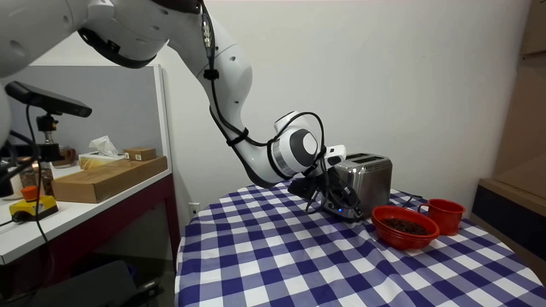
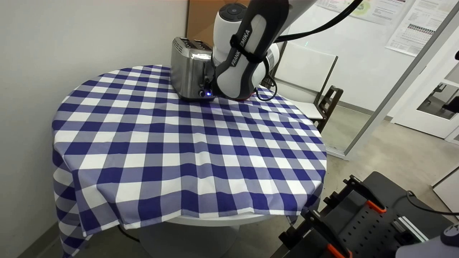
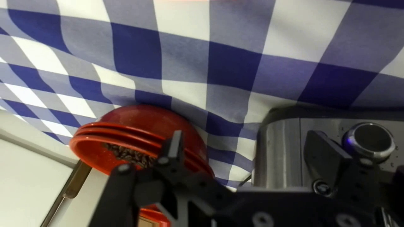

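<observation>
Spread wide, my gripper is open in the wrist view, with tablecloth, a toaster edge and part of the red bowls showing through the gap. One of its fingers (image 3: pixel 325 153) stands in front of the silver toaster (image 3: pixel 276 155), just beside a round knob (image 3: pixel 369 140) with a blue glow at its rim; whether they touch I cannot tell. The other finger overlaps the stacked red bowls (image 3: pixel 151 117), which hold dark beans (image 3: pixel 130 154). In exterior view 1 the toaster (image 1: pixel 376 179) stands upright, its control side partly hidden by my wrist and cables.
A red mug (image 1: pixel 446 215) stands right behind the red bowls (image 1: pixel 404 238). The blue-and-white checked tablecloth (image 1: pixel 256 245) is bare across the near and left side. A wall rises close behind the toaster.
</observation>
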